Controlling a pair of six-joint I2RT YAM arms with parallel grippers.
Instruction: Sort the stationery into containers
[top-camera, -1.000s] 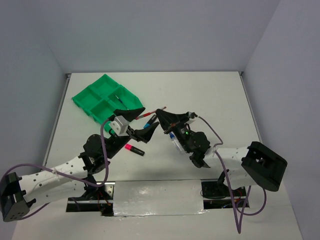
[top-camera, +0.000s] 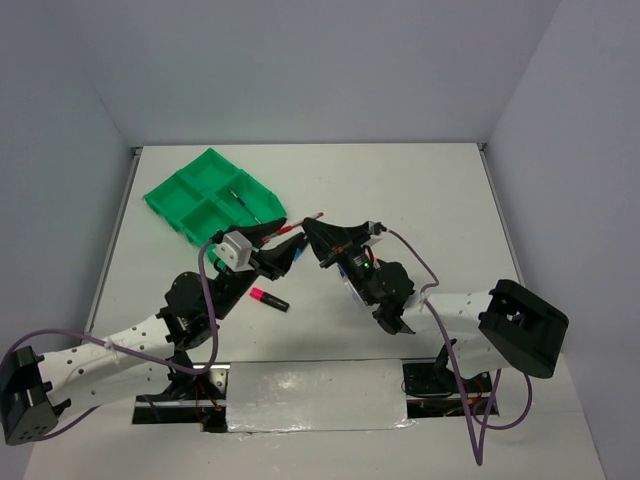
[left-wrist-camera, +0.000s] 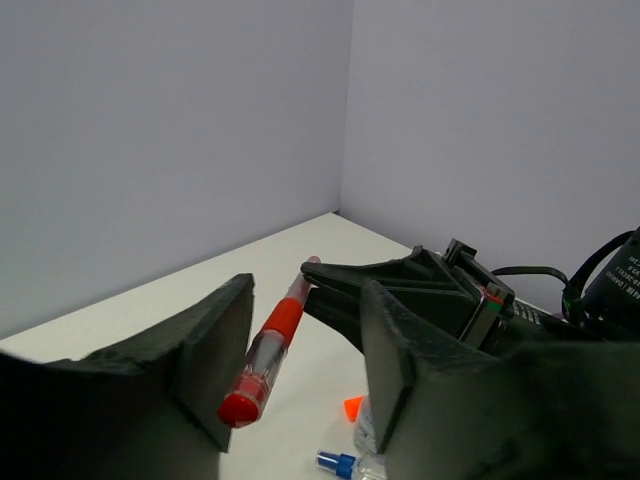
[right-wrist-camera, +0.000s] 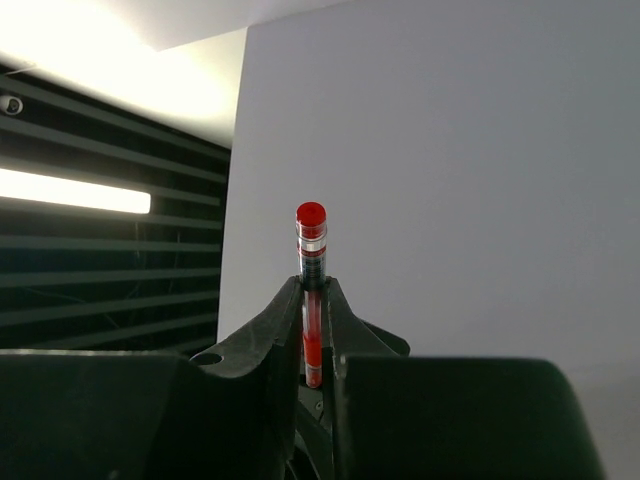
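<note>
A red and clear pen (top-camera: 290, 229) is held up in the air, with my right gripper (top-camera: 308, 224) shut on it; the right wrist view shows the same pen (right-wrist-camera: 312, 262) clamped between the fingertips, its red end upward. My left gripper (top-camera: 292, 232) is open around the pen's other end. In the left wrist view that end of the pen (left-wrist-camera: 262, 360) lies between the left fingers, with a gap still visible beside it. On the left stands the green compartment tray (top-camera: 182, 200), holding a dark pen (top-camera: 238, 198).
A pink and black marker (top-camera: 270, 300) lies on the table below the left gripper. A blue marker (top-camera: 298, 254) is partly hidden by that gripper. Under the right arm lie a blue-ended clear item (left-wrist-camera: 345, 464) and something orange (left-wrist-camera: 353, 408). The back right of the table is clear.
My right gripper has shifted slightly left, carrying the pen further between the left fingers.
</note>
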